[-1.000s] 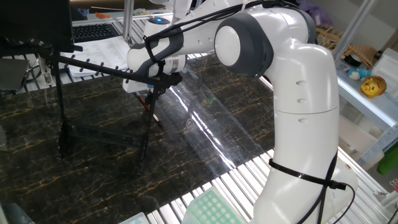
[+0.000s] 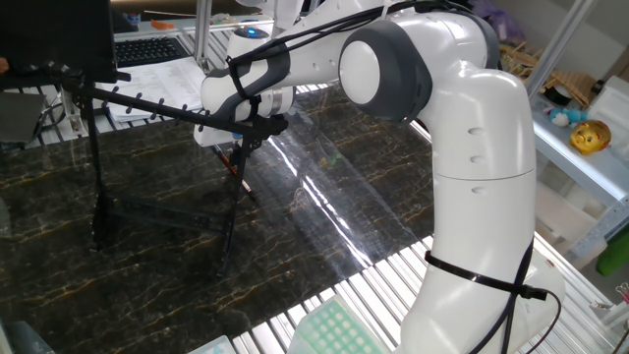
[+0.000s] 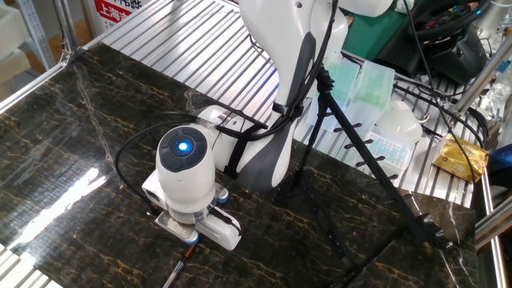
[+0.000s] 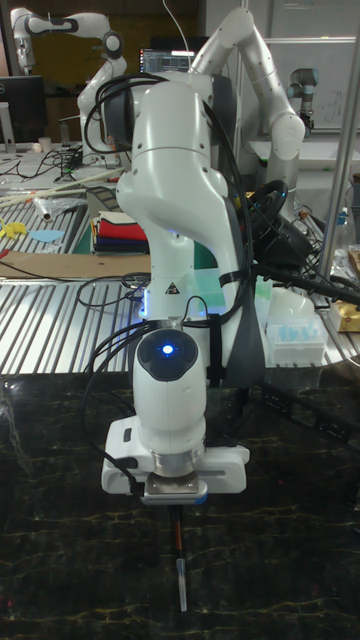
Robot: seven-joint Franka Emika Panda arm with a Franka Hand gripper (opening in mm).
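Observation:
My gripper [image 4: 176, 499] points down over the dark marbled table [image 4: 64, 576], its fingers hidden under the white hand. From beneath the hand a thin rod [image 4: 179, 546] extends toward the front, dark and reddish near the hand, pale and clear at the far end. In exterior view 2 the same rod [image 3: 178, 268] emerges just below a blue-edged bracket on the hand. Exterior view 1 shows the rod [image 2: 246, 184] sloping down behind a black stand. Whether the fingers grip the rod or it lies on the table cannot be made out.
A black folding stand [image 2: 167, 211] stands on the table beside the arm. A green rack [image 2: 339, 329] and clear containers [image 3: 372, 84] sit on the slatted surface near the base. Left of the hand, the marbled top [image 3: 72, 152] is bare.

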